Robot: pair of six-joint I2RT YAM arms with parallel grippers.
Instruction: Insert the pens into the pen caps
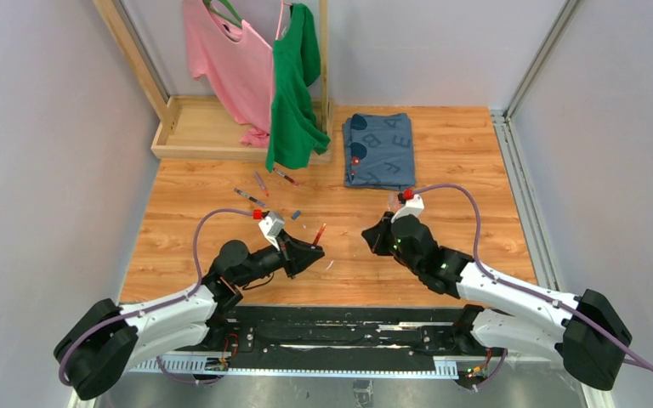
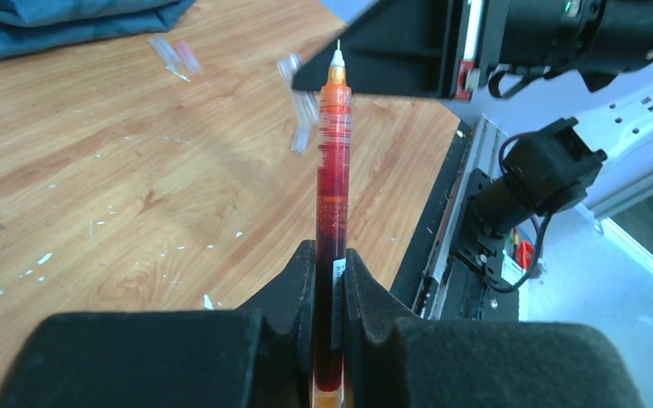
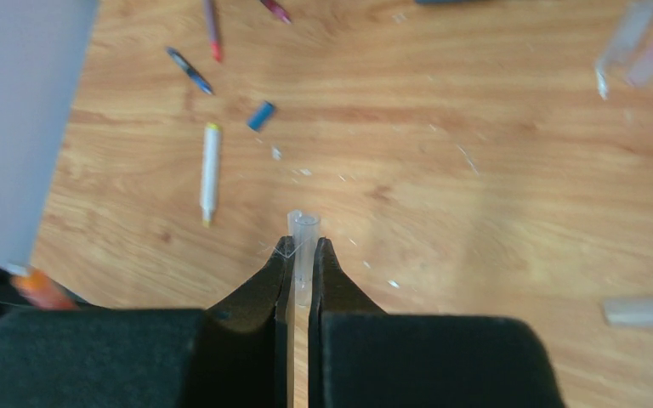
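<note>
An orange-red pen [image 2: 333, 170] stands upright in my left gripper [image 1: 310, 252], shut on it, its white tip bare and pointing up. My right gripper [image 1: 371, 234] is shut on a clear pen cap [image 3: 304, 225], to the right of the pen with a gap between them in the top view. In the right wrist view the pen's orange end [image 3: 41, 286] shows at the left edge, blurred. Several loose pens [image 1: 247, 195] lie at the back left, and clear caps [image 2: 298, 102] lie toward the right.
A folded blue cloth [image 1: 378, 149] lies at the back, and a wooden rack [image 1: 174, 144] with pink and green shirts stands at the back left. A small blue piece [image 3: 261, 115] lies among the pens. The front middle of the table holds only small scraps.
</note>
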